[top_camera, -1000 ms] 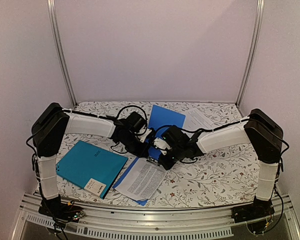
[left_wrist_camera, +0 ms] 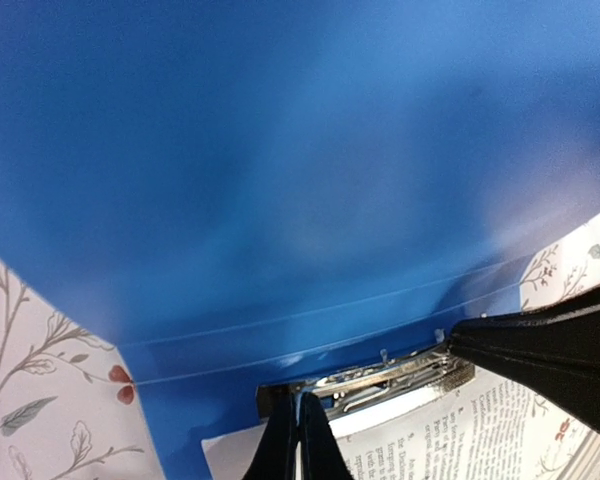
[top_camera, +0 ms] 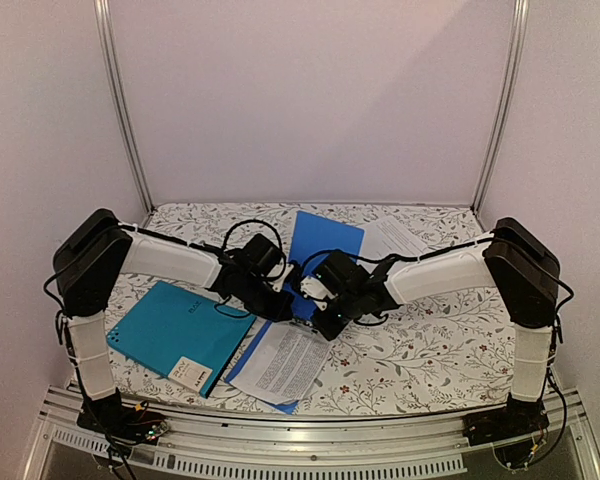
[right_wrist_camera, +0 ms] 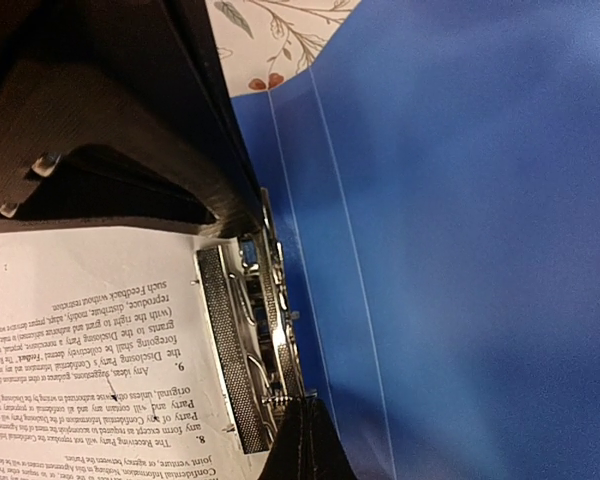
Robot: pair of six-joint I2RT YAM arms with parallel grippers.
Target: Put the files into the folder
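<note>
The blue folder point(top_camera: 325, 232) lies open in the middle of the table, with printed sheets point(top_camera: 278, 362) on its near part, by the metal clip point(right_wrist_camera: 235, 340) at the spine. My left gripper is shut at one end of the clip, and my right gripper is shut at the other end. Both press at the clip bar, with nothing clearly visible between their fingers. In each wrist view the other gripper's black body reaches in over the clip.
A teal binder point(top_camera: 175, 330) with a label lies front left. More paper point(top_camera: 395, 235) lies behind my right arm at the back. The front right of the floral table is clear.
Both arms have shifted slightly left around the clip, and the folder's upper cover has moved a little to the left.
</note>
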